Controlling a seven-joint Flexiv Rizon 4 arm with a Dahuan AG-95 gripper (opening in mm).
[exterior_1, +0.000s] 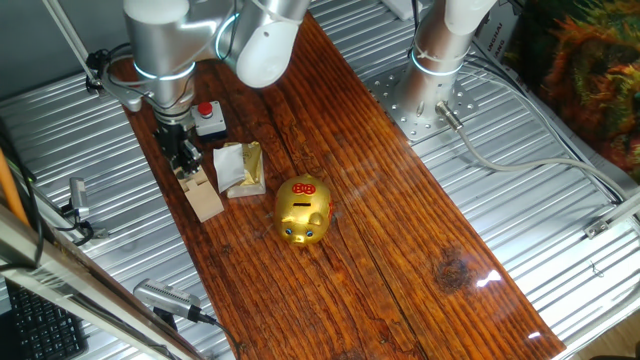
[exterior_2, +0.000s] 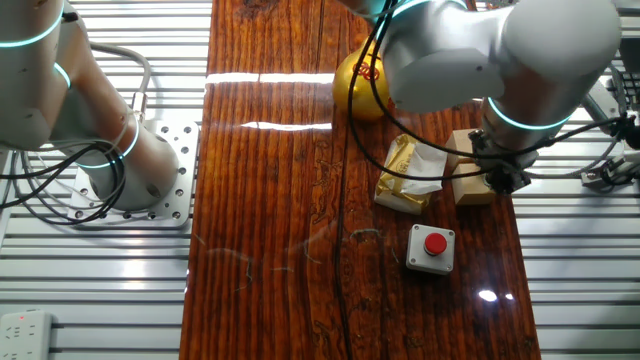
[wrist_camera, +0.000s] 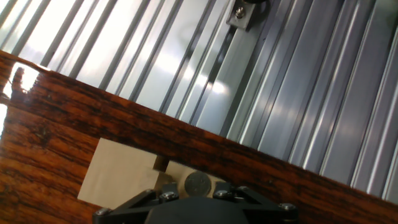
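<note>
A tan block with a notch lies near the table's long edge, beside a gold-and-white packet. My gripper is right at the block's far end, pointing down. In the wrist view, a dark round coin-like disc shows on the block, just ahead of the gripper's dark linkages. The fingertips are hidden there, so whether they are parted or touching the disc is unclear. A golden piggy bank with a dark slot on top stands clear of the gripper.
A grey box with a red button stands close to the arm. Ribbed metal decking lies beyond the table edge. My arm's base is bolted across the table. The wooden table past the piggy bank is clear.
</note>
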